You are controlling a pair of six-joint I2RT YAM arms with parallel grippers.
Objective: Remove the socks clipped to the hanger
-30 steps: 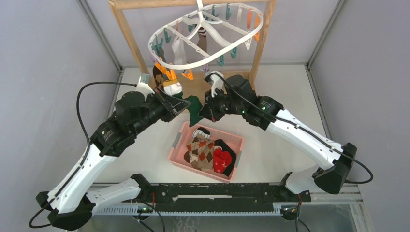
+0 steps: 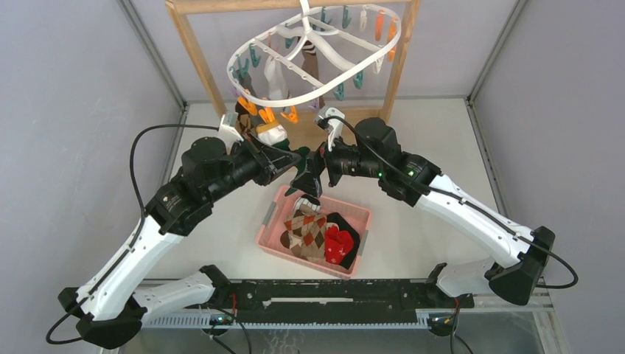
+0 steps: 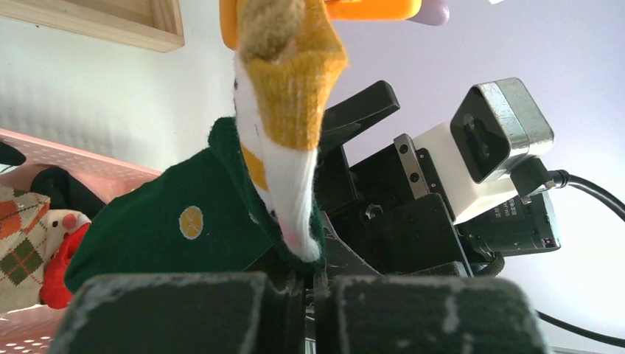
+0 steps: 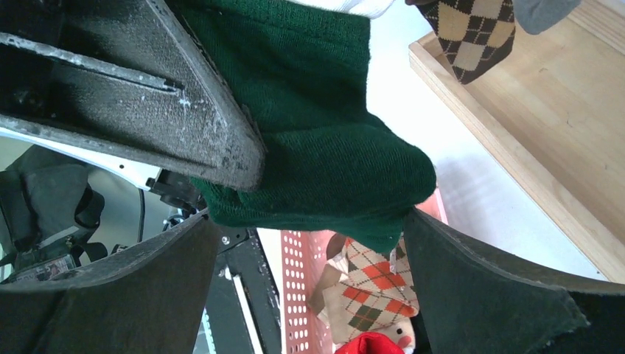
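A green sock with a white and yellow top (image 3: 199, 214) hangs from orange clips (image 3: 372, 7) on the white hanger (image 2: 273, 102). In the left wrist view my left gripper is shut on its green-and-white part, the green toe hanging off to one side. My right gripper stands open, its fingers (image 4: 501, 295) wide apart. The sock's green foot (image 4: 324, 177) reaches down into the gap between them without being pinched. From above, both grippers meet closely around the sock under the hanger's front edge.
Below stands a pink basket (image 2: 269, 247) with several socks inside, including a red one (image 2: 339, 245) and an argyle one (image 2: 304, 234). Other socks hang further back, such as a white one (image 2: 274, 77). A wooden frame (image 2: 402, 63) bears the hanger.
My right gripper has gone from shut to open, and the sock's green foot now sits between its fingers. The left gripper stays shut.
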